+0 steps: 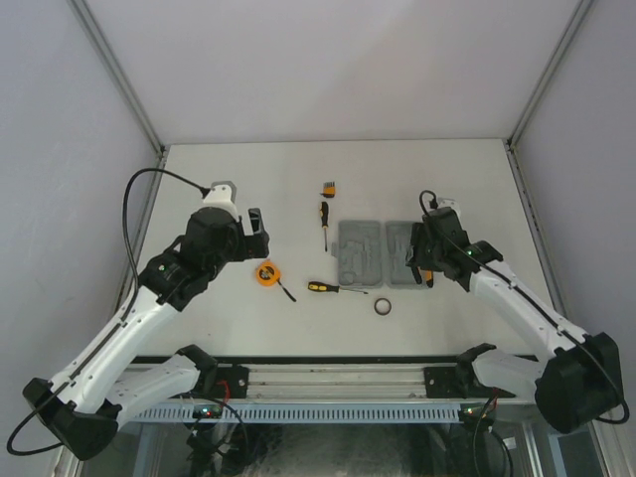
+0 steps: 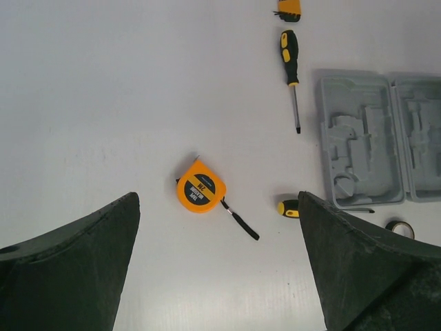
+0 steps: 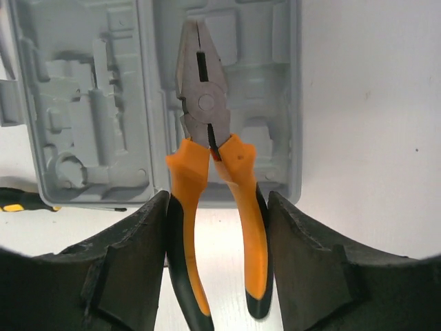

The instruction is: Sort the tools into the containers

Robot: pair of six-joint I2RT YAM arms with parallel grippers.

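Note:
Orange-handled pliers (image 3: 205, 103) are over the right compartment of the grey case (image 1: 361, 253), between the fingers of my right gripper; whether these grip tightly is unclear. My left gripper is open and empty, above the table at left. Below it lie an orange tape measure (image 2: 200, 186) with a strap and a yellow-black screwdriver (image 1: 323, 286) pointing right. Another screwdriver (image 2: 288, 58) lies upright in the image, left of the case, below a small orange-black tool (image 1: 328, 189).
A dark ring (image 1: 383, 306) lies in front of the case. The back and right of the white table (image 1: 229, 169) are mostly clear.

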